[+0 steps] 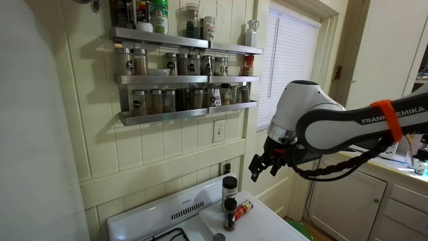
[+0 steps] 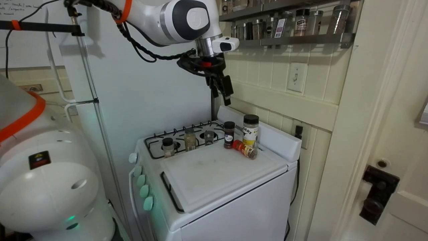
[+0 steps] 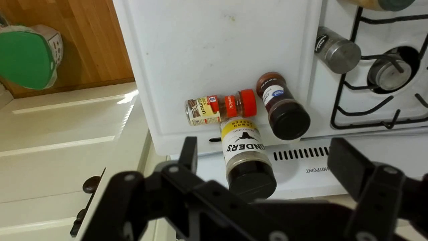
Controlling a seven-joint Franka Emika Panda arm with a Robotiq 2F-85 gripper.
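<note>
My gripper hangs open in the air above the stove, with nothing between its fingers. On the white board over the stove top, a red-capped cinnamon jar lies on its side. Beside it stands a dark-capped bottle of brown-red spice, upright. A larger black-capped lemon pepper bottle stands upright by the stove's back panel; in the wrist view it shows between my fingers but lies well below them.
Several small jars, one of them a grey-lidded jar, stand near the burner grates. Metal shelves full of spice jars hang on the wall. Much of the white board's front is bare. The fridge flanks the stove.
</note>
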